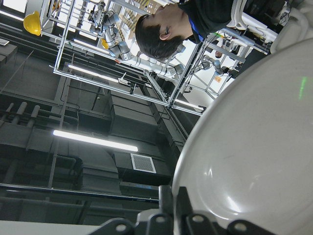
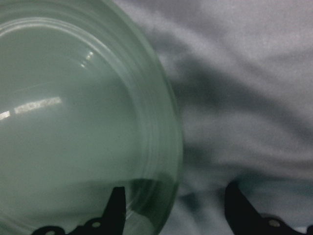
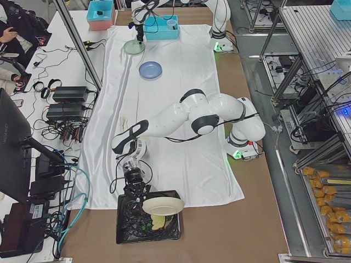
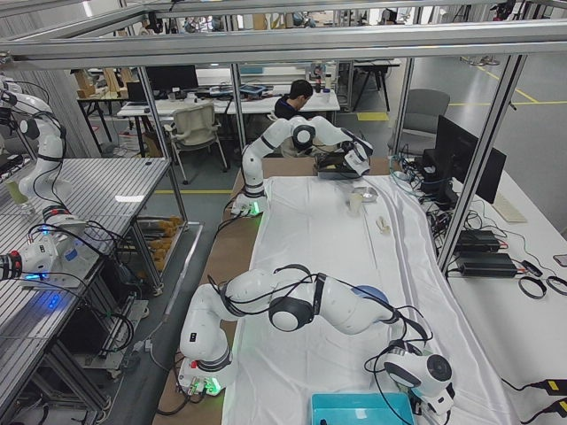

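My left gripper [image 3: 140, 195] is shut on a white plate [image 3: 163, 204], held tilted over a black-lined bin [image 3: 126, 233] that has yellow and green scraps in it. The plate fills much of the left wrist view. My right gripper is open at the rim of a green plate [image 2: 73, 127] lying on the white cloth, one finger over the plate and the other over cloth.
A blue plate [image 3: 150, 69] lies on the cloth near the green one. A cyan basket [image 3: 162, 34] with a cup stands at the far end. Pale thin items [image 4: 383, 225] lie near the left arm. The cloth's middle is mostly clear.
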